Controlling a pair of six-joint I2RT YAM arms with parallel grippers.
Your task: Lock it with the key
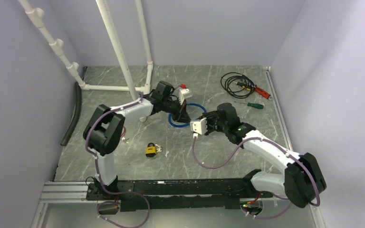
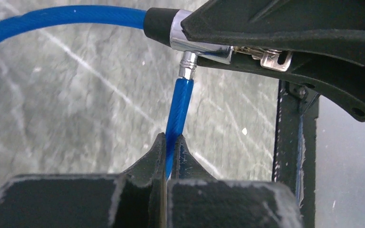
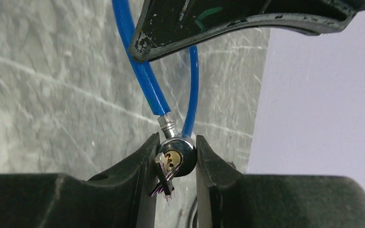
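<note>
A blue cable lock (image 1: 196, 105) forms a loop between my two arms in the top view. My right gripper is shut on its chrome lock barrel (image 2: 203, 50). A small metal key (image 3: 165, 167) stands at the brass keyhole in the barrel's end face; its depth cannot be told. The cable's metal end tip (image 2: 188, 65) meets the side of the barrel. Just behind that tip, my left gripper is shut with the blue cable (image 2: 179, 102) between its fingertips.
A yellow padlock (image 1: 150, 151) with keys (image 1: 158, 148) lies at the front left. Coiled black cable (image 1: 233, 85), a red-handled tool (image 1: 262, 92) and a green screwdriver (image 1: 255, 105) lie at the back right. White pipes (image 1: 123, 52) rise at the back left.
</note>
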